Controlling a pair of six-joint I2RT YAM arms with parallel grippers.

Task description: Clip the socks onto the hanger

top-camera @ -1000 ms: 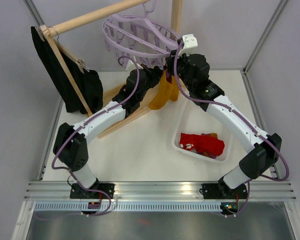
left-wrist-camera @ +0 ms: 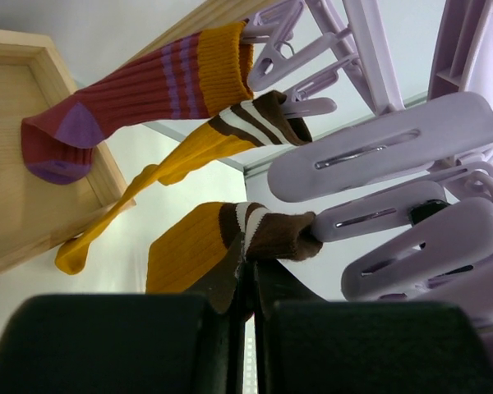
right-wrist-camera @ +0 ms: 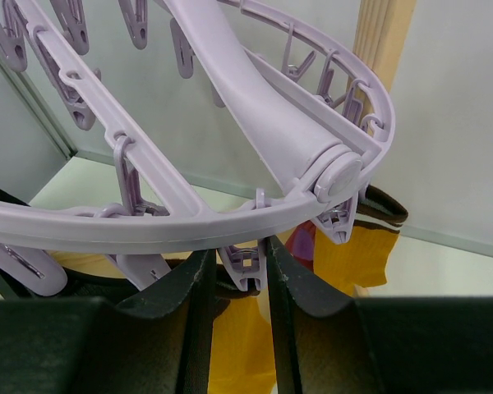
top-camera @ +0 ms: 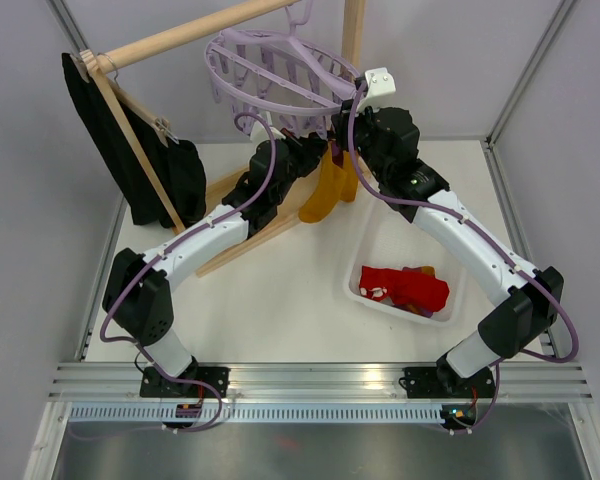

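Observation:
The lilac round clip hanger hangs from the wooden rack. My left gripper is shut on a yellow sock with brown and white striped cuff, held beside the clips. A second yellow striped sock and a red-purple sock hang from clips. My right gripper is at a hanger clip at the ring's front, its fingers around or on it, above the hanging yellow socks; how far they are closed is hard to see.
A white bin with red and other socks stands at the right. Black cloth hangs on the rack at the left. The table front is clear.
My left arm has shifted very slightly near the hanger. Otherwise little visibly changed.

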